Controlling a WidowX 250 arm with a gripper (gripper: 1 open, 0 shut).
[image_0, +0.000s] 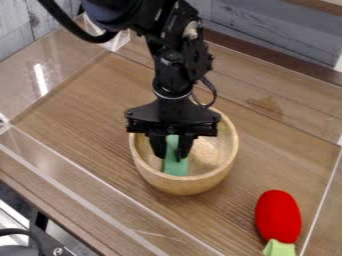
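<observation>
My black gripper (171, 140) points down into a light wooden bowl (214, 165), its fingertips at a green object (174, 163) that lies inside. The fingers are closer together over the green object's upper part; whether they grip it I cannot tell.
A red object with a pale green end (278, 215) lies at the lower right. The wooden table (80, 120) is mostly bare to the left and behind the bowl. A wall runs along the back.
</observation>
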